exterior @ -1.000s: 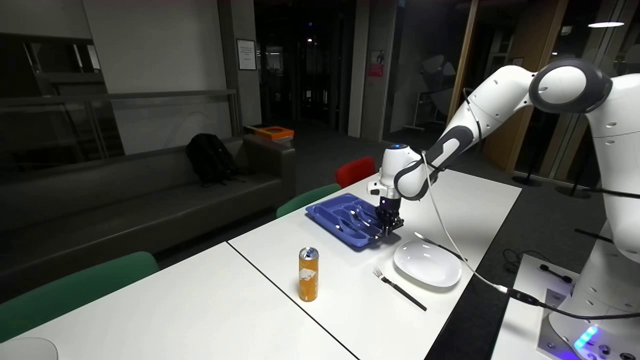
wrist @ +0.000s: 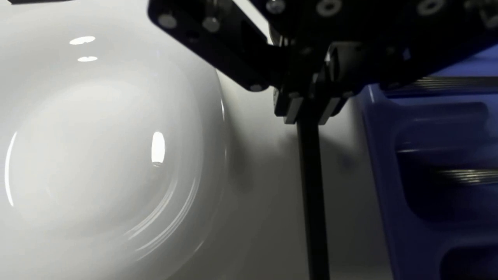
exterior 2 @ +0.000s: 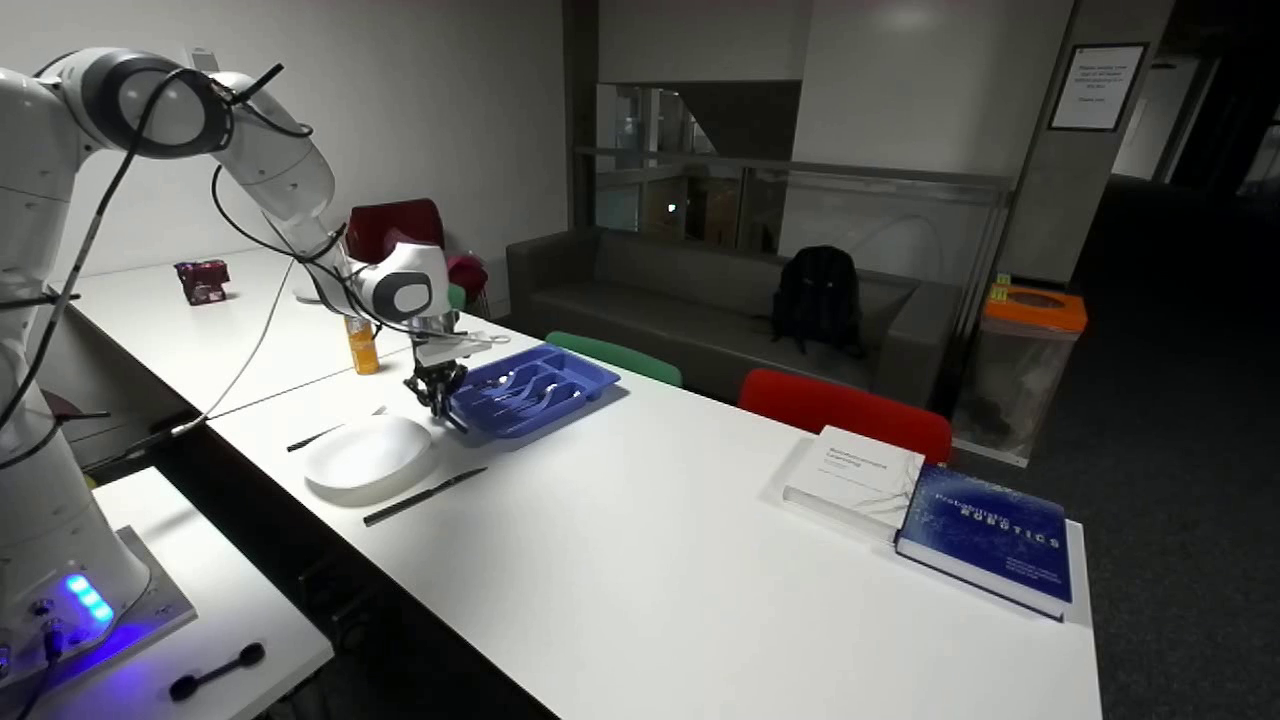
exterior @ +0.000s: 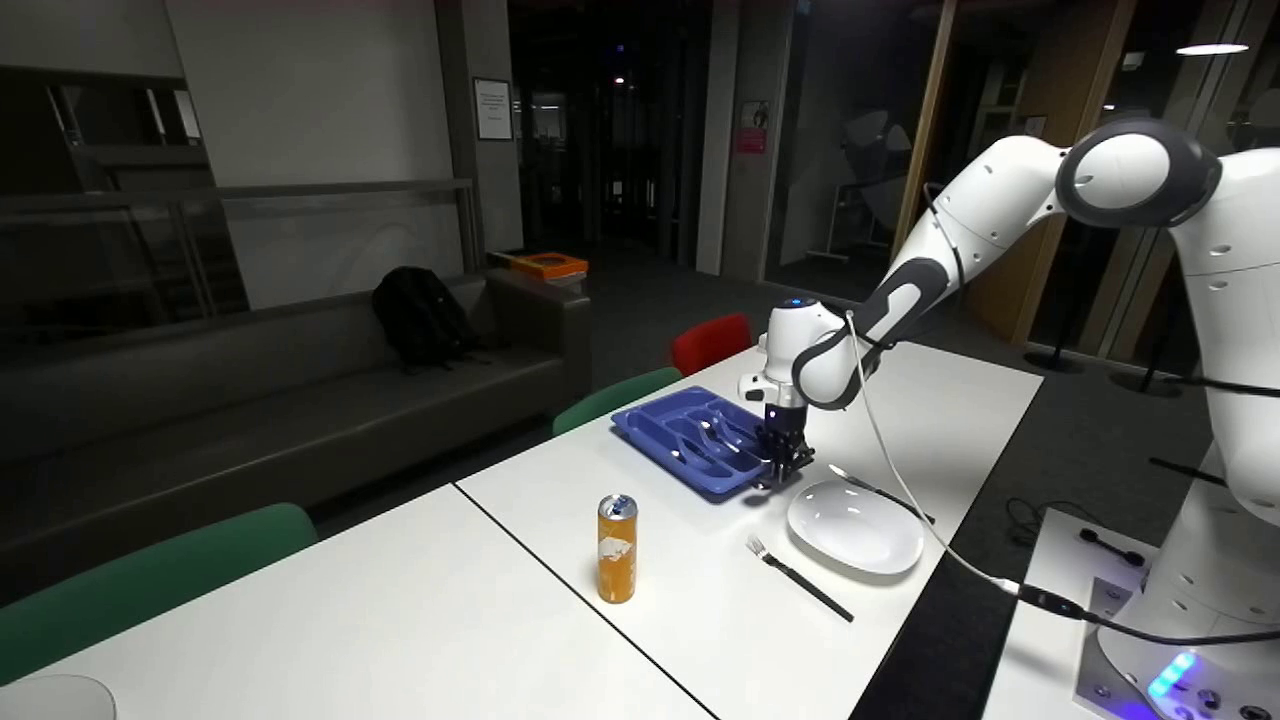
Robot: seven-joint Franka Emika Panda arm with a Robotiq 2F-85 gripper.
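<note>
My gripper is shut on a slim black handle, which extends away from the fingers over the white table. The utensil's other end is hidden in the wrist view. In the first exterior view the gripper is low, between the blue cutlery tray and the white plate; a shiny bit shows below it, too small to identify. From the second exterior view, the gripper stands beside the tray's near edge. Several pieces of cutlery lie inside the tray.
A fork and a black-handled knife lie on either side of the plate. An orange can stands nearer the first exterior camera. Two books occupy the table's far end; open table lies between them and the tray.
My gripper has come down slightly and shifted a little to the right in the first exterior view. The tray, plate, fork, knife and can have kept their places.
</note>
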